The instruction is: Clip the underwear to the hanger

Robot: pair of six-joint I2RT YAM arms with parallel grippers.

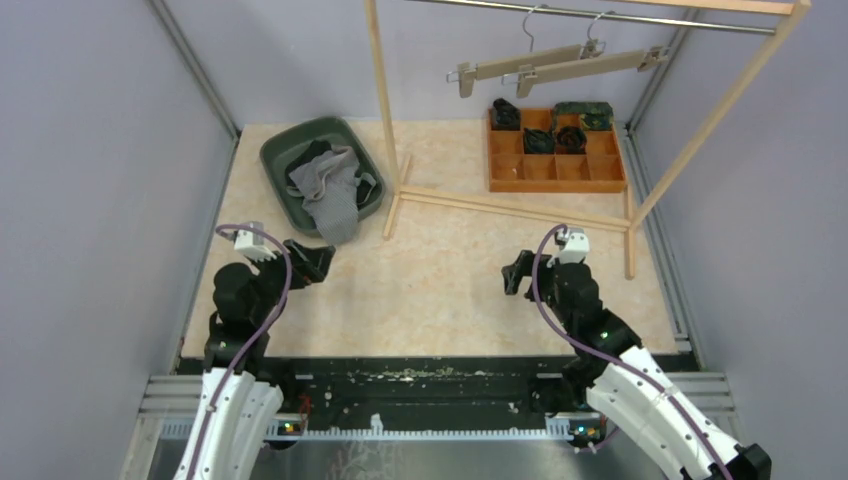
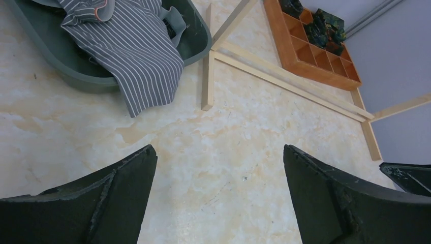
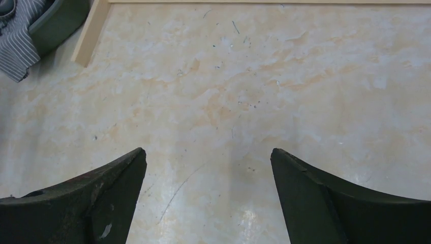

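Note:
Grey striped underwear (image 1: 325, 190) (image 2: 137, 66) lies bunched in a dark green bin (image 1: 285, 210) at the back left, one part draping over its near rim, with darker cloth beneath. Two wooden clip hangers (image 1: 585, 66) hang from the metal rail at the back right. My left gripper is open, empty, above the table just in front of the bin. My right gripper is also open with nothing between its fingers, over bare table in front of the rack's base bar.
An orange compartment box (image 1: 555, 185) holding dark cloths stands at the back right. A wooden rack (image 1: 500, 206) spans the back, its base bars on the table. The middle and front of the table (image 1: 430, 290) are clear.

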